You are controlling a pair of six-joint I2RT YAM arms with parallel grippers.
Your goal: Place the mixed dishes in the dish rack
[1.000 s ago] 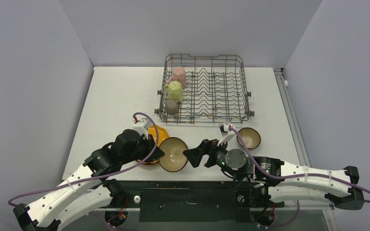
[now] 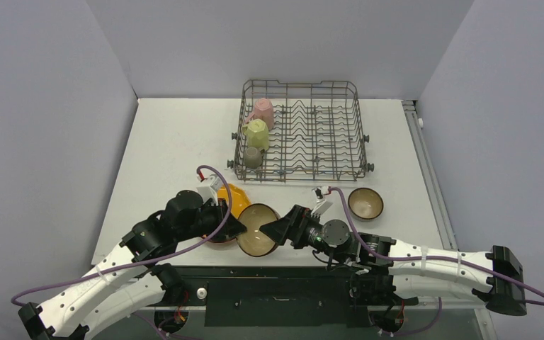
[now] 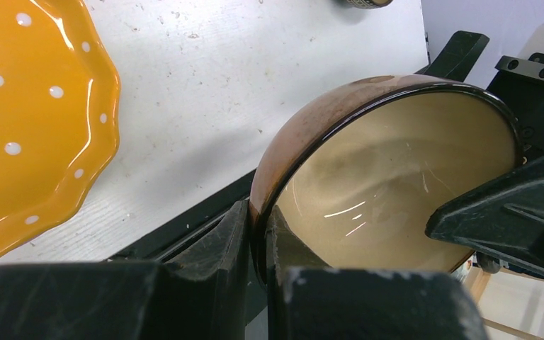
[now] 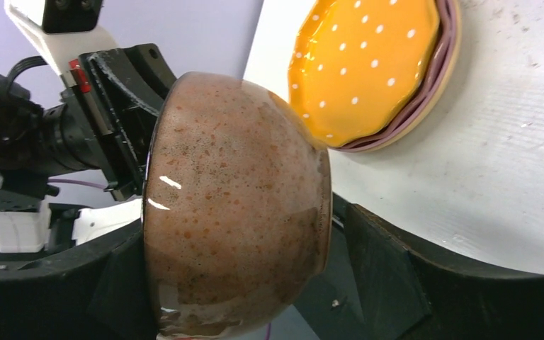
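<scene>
A brown bowl is tilted on its side above the table front, its tan inside facing the top camera. My left gripper is shut on the bowl's near rim. The right gripper stands open around the opposite rim: in the left wrist view, one of its fingers reaches over the inside while another lies behind the bowl. Beyond sits the wire dish rack, holding a pink mug, a green mug and a grey-brown cup along its left side.
Orange polka-dot dishware is stacked on other dishes left of the bowl, partly under the left arm from above. A second brown bowl rests on the table at right. The rack's middle and right side are empty.
My right gripper has moved left and closer onto the bowl's rim. The bowl has shifted slightly right and toward the front with the left gripper.
</scene>
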